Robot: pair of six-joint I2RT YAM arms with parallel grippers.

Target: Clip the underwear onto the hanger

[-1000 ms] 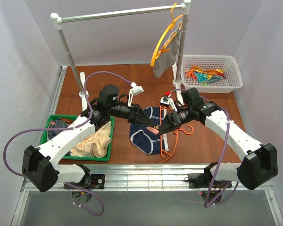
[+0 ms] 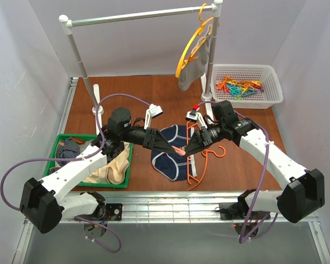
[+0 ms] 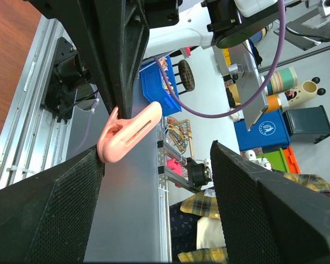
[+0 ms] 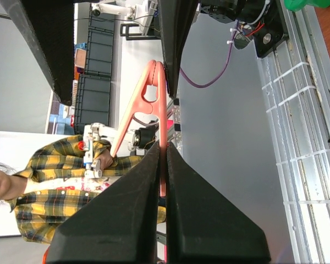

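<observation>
Navy underwear with white trim (image 2: 168, 165) lies on the table under part of an orange hanger (image 2: 206, 168). Above it a pink clothespin (image 2: 178, 150) is held by my right gripper, shut on one of its legs. My left gripper is part open, its fingers either side of the clothespin (image 3: 126, 132), which stands near its fingertips in the left wrist view. In the right wrist view the left gripper's fingers flank the clothespin's upper end.
A rack (image 2: 137, 16) at the back holds an orange hanger with grey cloth (image 2: 193, 71). A white basket (image 2: 269, 88) of clips is at back right. A green bin (image 2: 126, 165) of clothes is at left.
My left arm has moved slightly down and forward, bringing its gripper round the clothespin's end. The right arm is nearly still.
</observation>
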